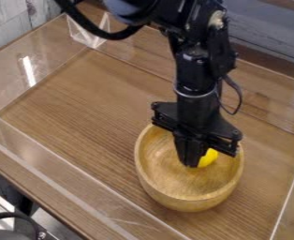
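Observation:
The black arm reaches down from the top to a wooden bowl (181,189) at the lower right. Its gripper (190,152) is over the bowl's back part, fingertips pointing down. A small yellow object (209,159) shows in the bowl just right of the fingertips, partly behind the gripper. The fingers look close together, with nothing clearly held between them.
The wooden table (65,122) is bare to the left and behind the bowl. A clear plastic item (90,30) stands at the back left. A black cable (15,217) lies at the lower left corner.

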